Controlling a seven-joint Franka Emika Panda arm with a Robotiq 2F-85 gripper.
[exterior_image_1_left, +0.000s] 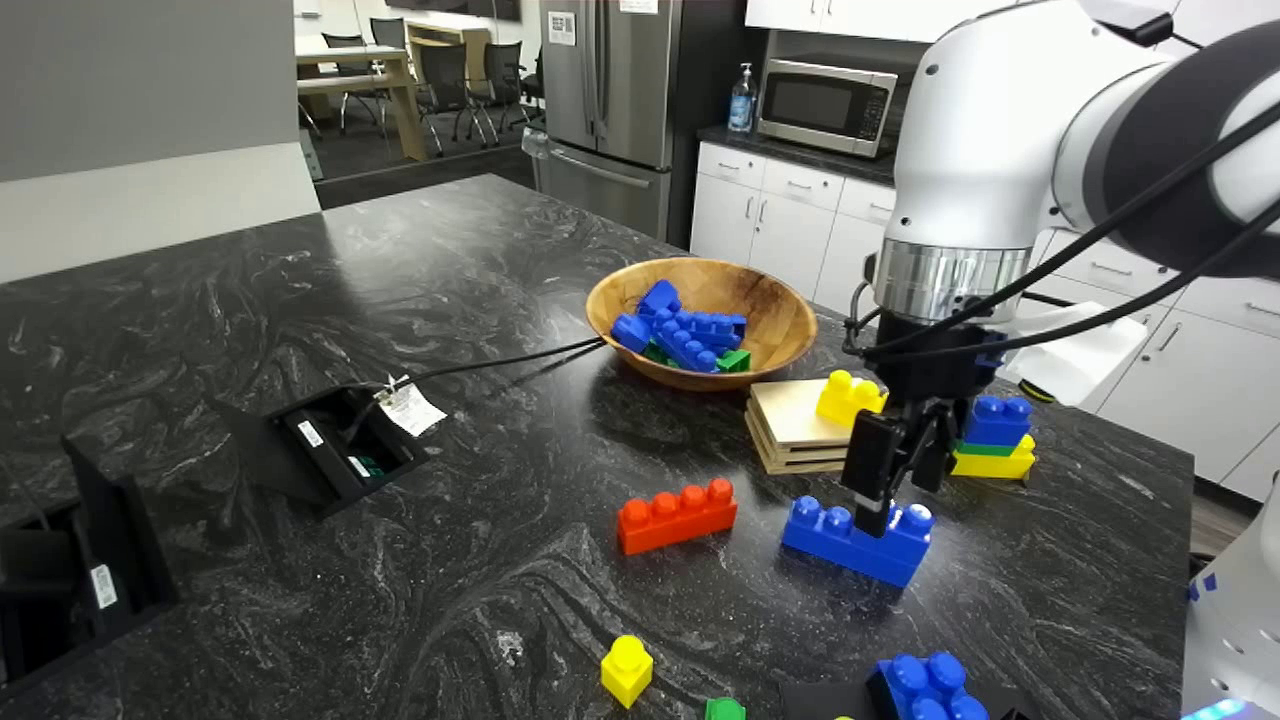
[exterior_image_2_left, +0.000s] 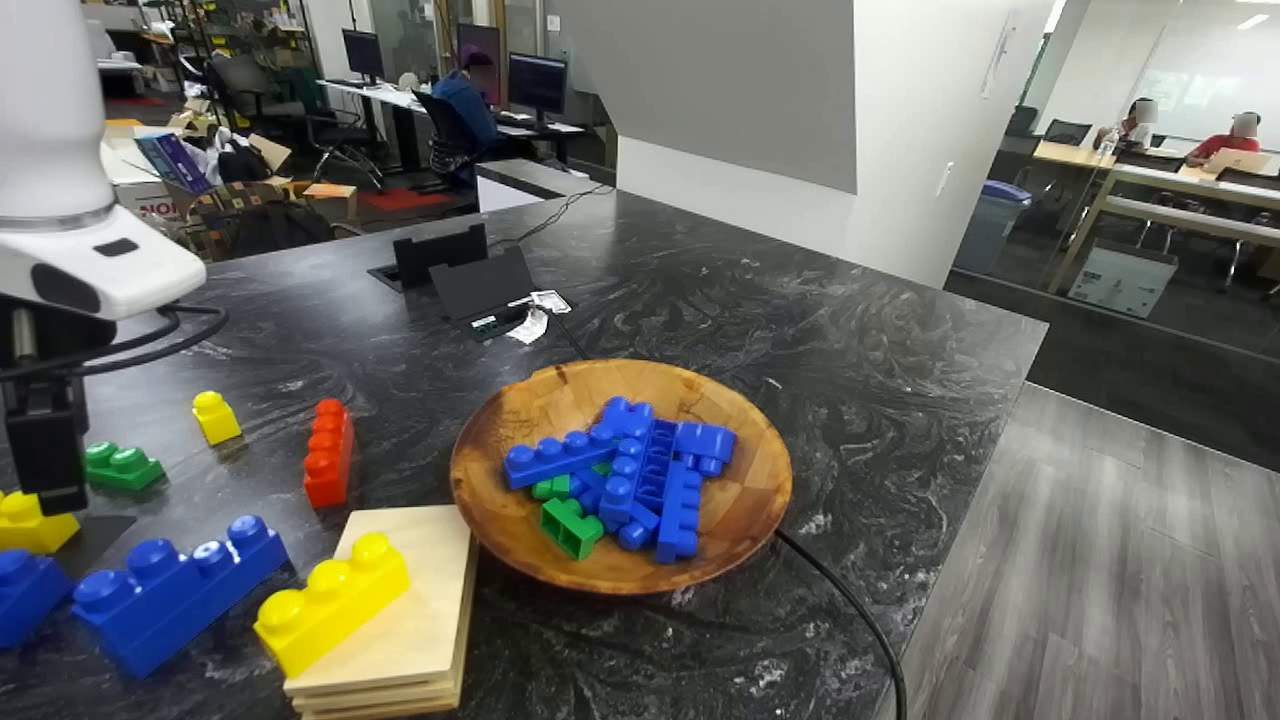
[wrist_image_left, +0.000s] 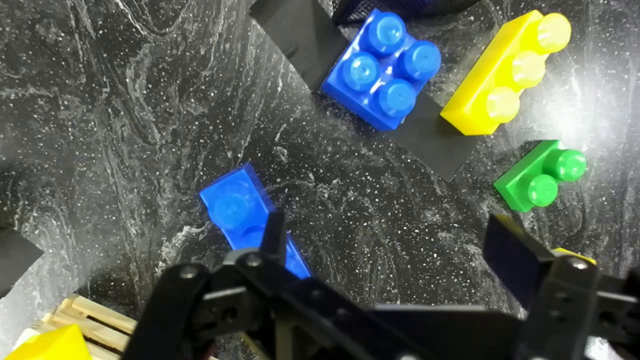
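My gripper stands open, its two black fingers wide apart with bare tabletop showing between them. In the wrist view a long blue brick lies partly behind the left finger. Exterior view 1 puts my gripper above or in front of that blue brick; whether they touch, I cannot tell. A square blue brick, a yellow brick and a green brick lie beyond the fingers. The red brick rests on the table, and a small yellow brick is nearer the camera.
A wooden bowl holds several blue and green bricks. Beside it are stacked wooden boards with a yellow brick on top. A blue, green and yellow stack stands behind the gripper. Open table boxes lie left; the left-middle tabletop is clear.
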